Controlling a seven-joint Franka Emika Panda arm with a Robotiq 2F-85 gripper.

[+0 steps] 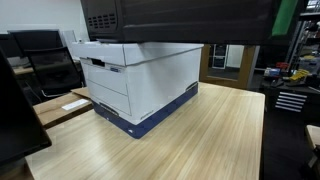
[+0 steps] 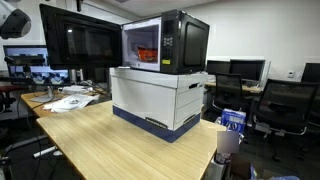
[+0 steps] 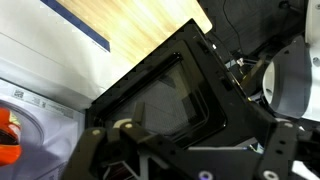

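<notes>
A microwave sits on top of a white box, its black door swung wide open. Inside the cavity is an orange-red item, whose kind cannot be told; in the wrist view an edge of this orange-red item shows at the left. My gripper is above the open door, its two dark fingers spread apart at the bottom of the wrist view. Nothing shows between them. In exterior view 2 only part of my arm appears at the left edge; the gripper cannot be made out there.
The white box with a blue base stands on a wooden table, whose front area is clear. A blue-and-white package is beyond the table's right edge. Papers lie at the back left; office chairs stand behind.
</notes>
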